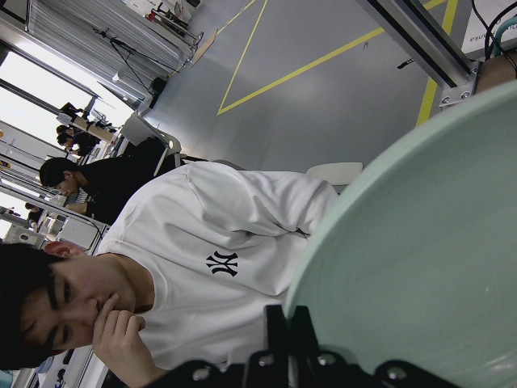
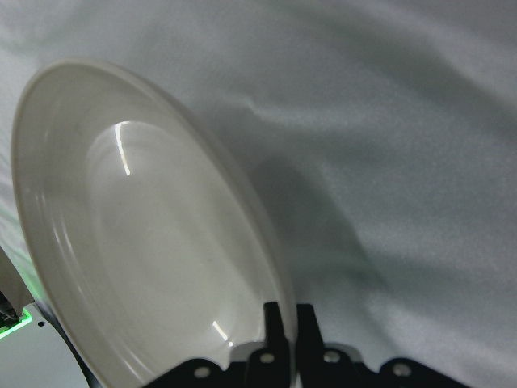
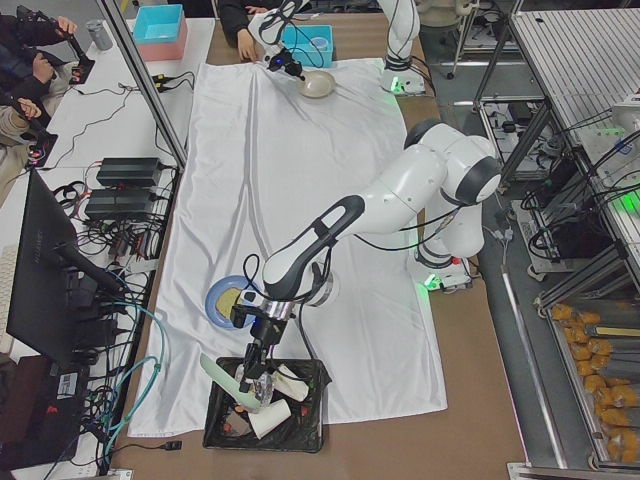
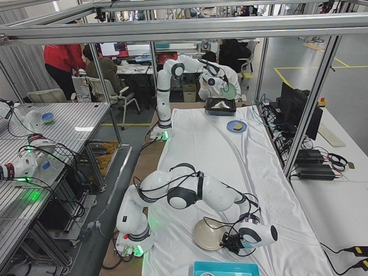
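My left gripper [image 3: 247, 378] is shut on the rim of a pale green plate [image 3: 219, 375] [image 1: 412, 242], held tilted over a black bin [image 3: 311, 425] that holds white containers, clear plastic and scraps. At the table's other end, my right gripper [image 4: 233, 242] is shut on the rim of a cream bowl-like plate [image 3: 316, 88] [image 2: 153, 226], which is tilted above or on the white cloth.
A blue plate [image 3: 216, 310] with something yellow lies beside the bin. A blue tub [image 4: 225, 268] stands just beyond the cream plate. The middle of the cloth [image 3: 270, 160] is clear. A person is close behind the bin.
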